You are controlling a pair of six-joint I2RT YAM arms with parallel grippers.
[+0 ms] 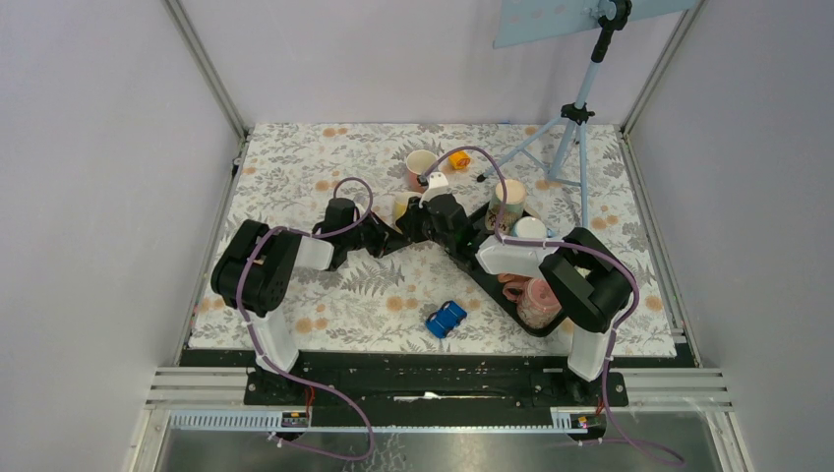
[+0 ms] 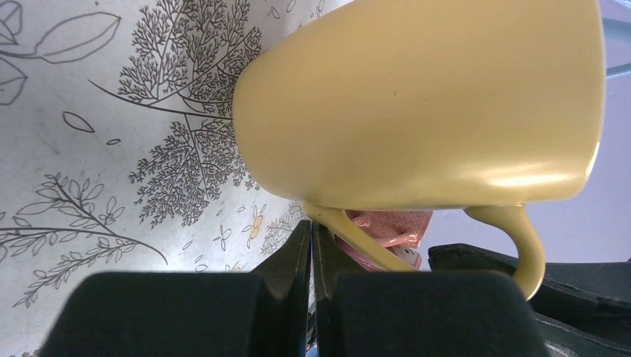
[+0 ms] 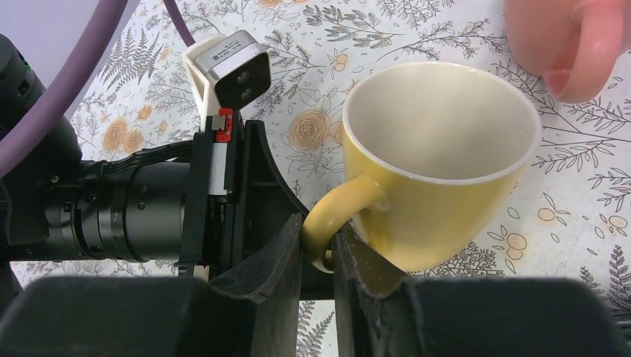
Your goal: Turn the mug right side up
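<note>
A yellow mug point(image 3: 435, 208) with white inside has its opening facing up in the right wrist view; in the top view point(image 1: 402, 206) it is mostly hidden by my right gripper. My right gripper is shut on the mug's handle point(image 3: 342, 204). In the left wrist view the mug point(image 2: 417, 104) looms above my left gripper, whose fingertips are closed just under the handle; whether anything is between them is hidden. In the top view my left gripper point(image 1: 393, 241) is just left of and below the mug.
A pink mug point(image 1: 421, 167) stands behind, with a small yellow object point(image 1: 459, 158) beside it. A black tray point(image 1: 487, 285) holds several mugs at right. A blue toy car point(image 1: 446, 320) lies in front. A tripod point(image 1: 578, 118) stands back right.
</note>
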